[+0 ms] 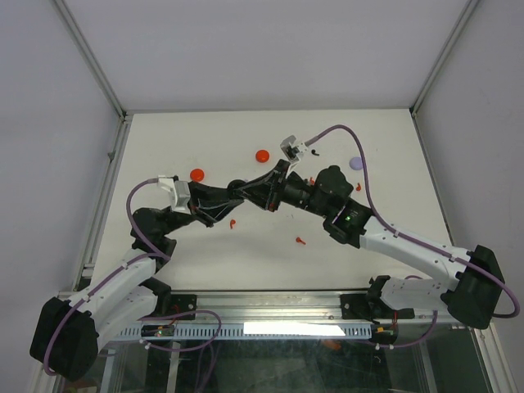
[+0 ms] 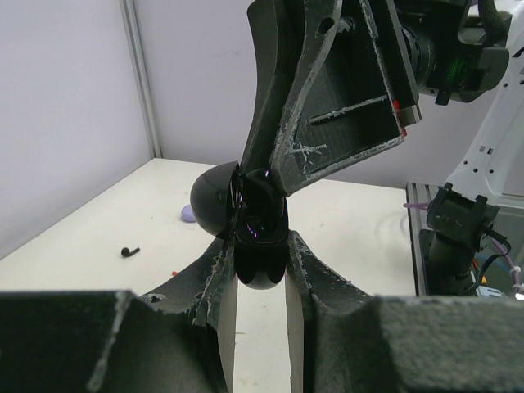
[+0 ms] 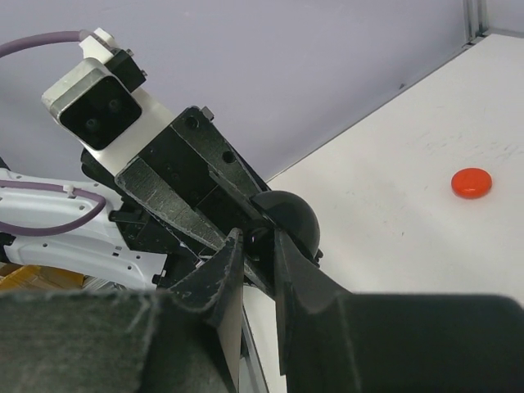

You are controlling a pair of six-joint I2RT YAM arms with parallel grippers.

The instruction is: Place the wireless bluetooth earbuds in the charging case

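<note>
A glossy black charging case is held between the two grippers at the middle of the top view. My left gripper is shut on it from below in the left wrist view. My right gripper meets it from the other side, shut on a small dark glossy piece at the case, likely an earbud; whether it is inside the case is hidden by the fingers. In the right wrist view the rounded back of the case shows beside the left gripper's fingers.
The white table carries scattered small items: red discs, a lilac disc and several little red pieces around the arms. The back of the table is mostly clear.
</note>
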